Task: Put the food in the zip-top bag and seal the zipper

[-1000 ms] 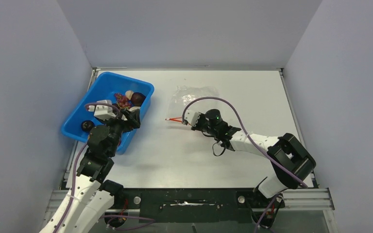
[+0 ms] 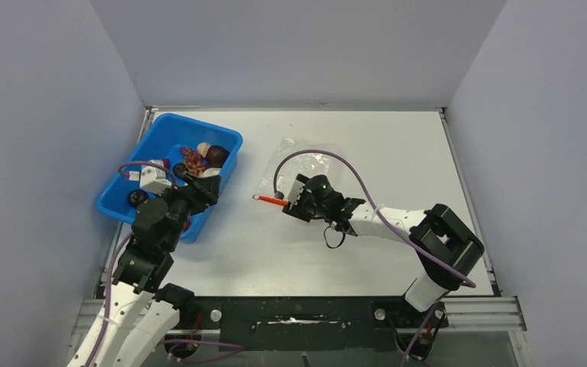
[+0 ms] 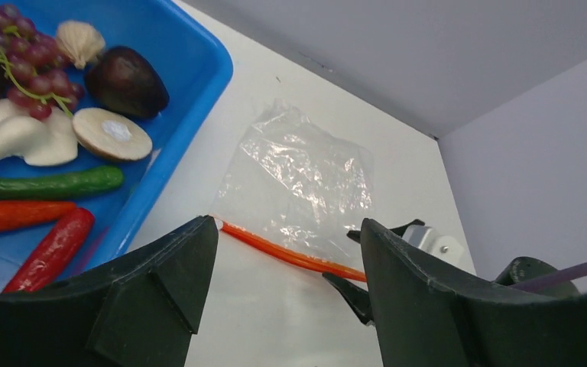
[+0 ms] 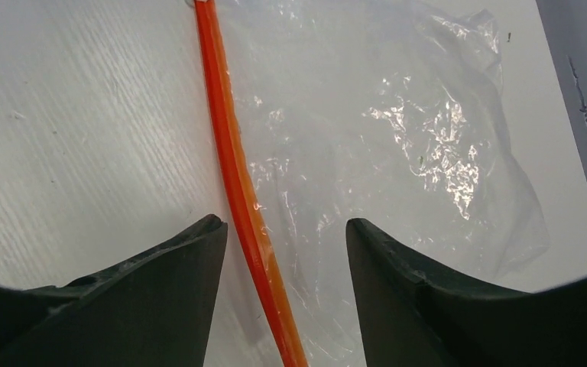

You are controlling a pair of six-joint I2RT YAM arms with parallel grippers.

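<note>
A clear plastic bag (image 2: 288, 158) lies flat on the table, its orange zipper strip (image 4: 237, 176) running along the near edge. My right gripper hangs open over that strip, nothing held between its fingers. My left gripper is over the right side of the blue bin (image 2: 166, 122), its fingers apart and empty. In the left wrist view the bin holds grapes (image 3: 34, 65), a dark avocado-like piece (image 3: 126, 82), mushrooms, a cucumber (image 3: 53, 183), a carrot (image 3: 15, 216) and a red pepper (image 3: 55, 248).
The white table (image 2: 394, 145) is clear to the right of the bag and in front of it. Grey walls (image 2: 543, 191) close the sides and back.
My right gripper shifted a little left over the zipper strip. The zipper strip lies slightly differently than a second ago.
</note>
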